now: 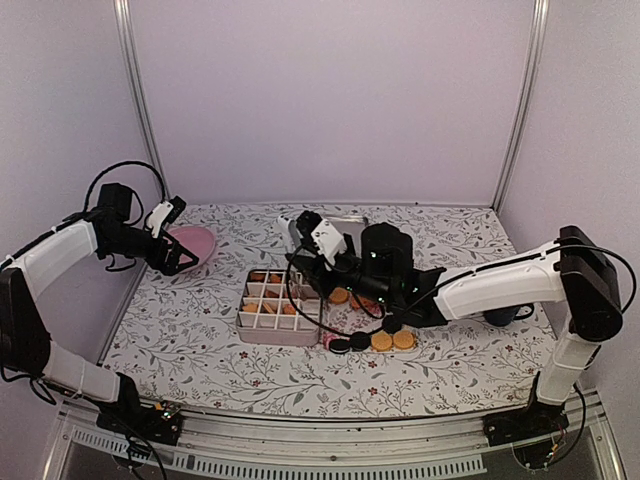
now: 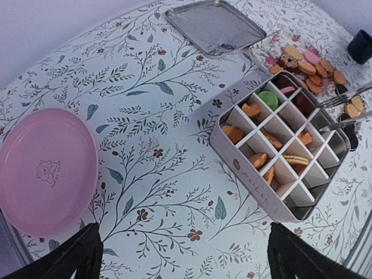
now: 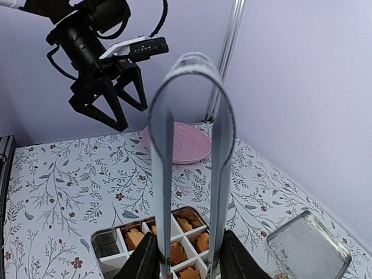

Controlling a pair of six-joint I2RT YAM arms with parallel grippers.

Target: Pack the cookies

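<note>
The pink box (image 2: 240, 168) with white dividers holds cookies in several compartments, among them a green one (image 2: 268, 99); some compartments look empty. Loose cookies (image 2: 317, 68) lie right of it, orange and dark ones. My right gripper, carrying tong-like metal in front of it, is over the box's right part; its fingers are partly apart, around the tong's legs as far as the right wrist view shows. My left gripper (image 1: 172, 258) hangs open and empty above the left side, near the pink plate (image 2: 49, 168).
A metal tray (image 2: 215, 26) lies at the back. A dark mug (image 1: 505, 317) stands at the right. The table's front and the area between plate and box are clear.
</note>
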